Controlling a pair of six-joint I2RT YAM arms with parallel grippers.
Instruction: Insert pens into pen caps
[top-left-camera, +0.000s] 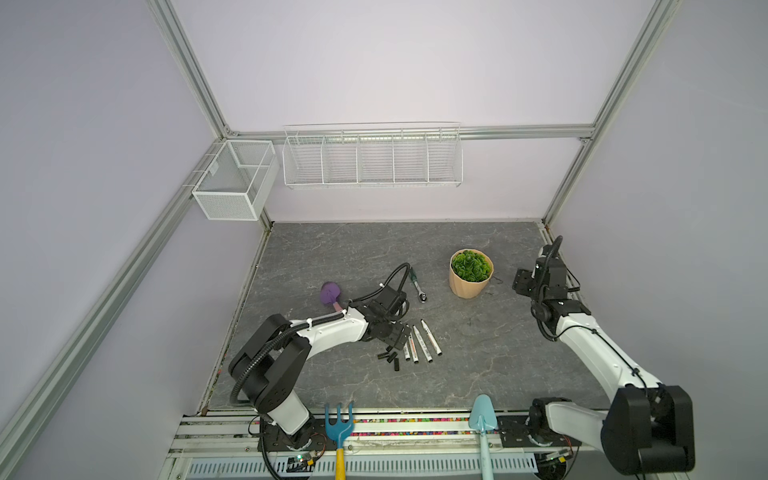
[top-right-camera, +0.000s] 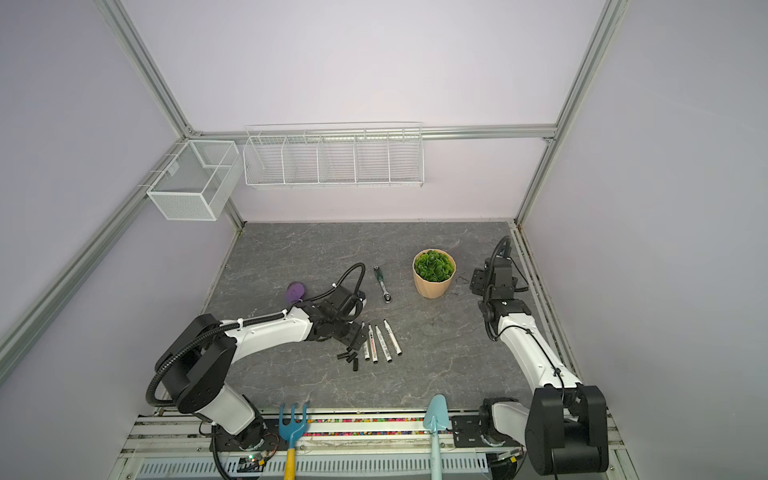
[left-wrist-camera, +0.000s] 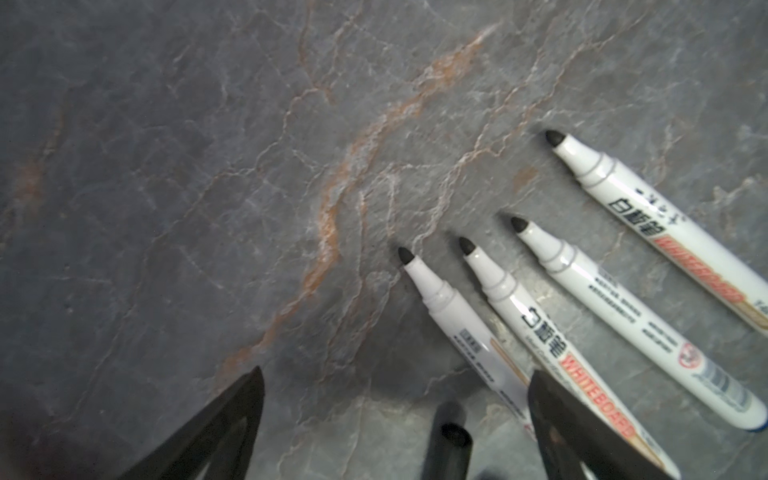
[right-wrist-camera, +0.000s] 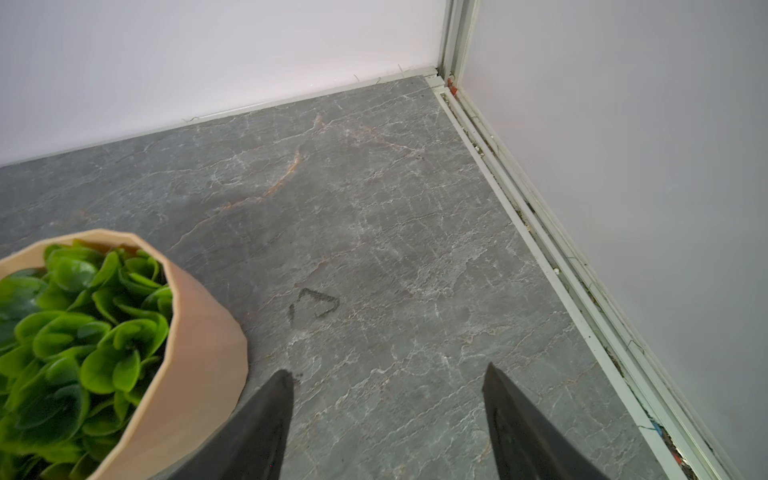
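Observation:
Several white whiteboard markers with bare black tips (left-wrist-camera: 656, 256) lie side by side on the grey table (top-left-camera: 304, 256), with black caps (top-left-camera: 396, 364) loose beside them. My left gripper is open just above the markers' tip ends, one cap (left-wrist-camera: 448, 452) showing between its fingertips and nothing held. In the right wrist view, my right gripper stands apart over the right side of the table beside the plant pot, fingers parted, holding nothing.
A potted plant (top-left-camera: 470, 272), a ratchet wrench (top-right-camera: 382, 284) and a purple object (top-right-camera: 295, 292) lie behind the markers. Wire baskets (top-left-camera: 372, 160) hang on the back wall. The right of the table is mostly clear.

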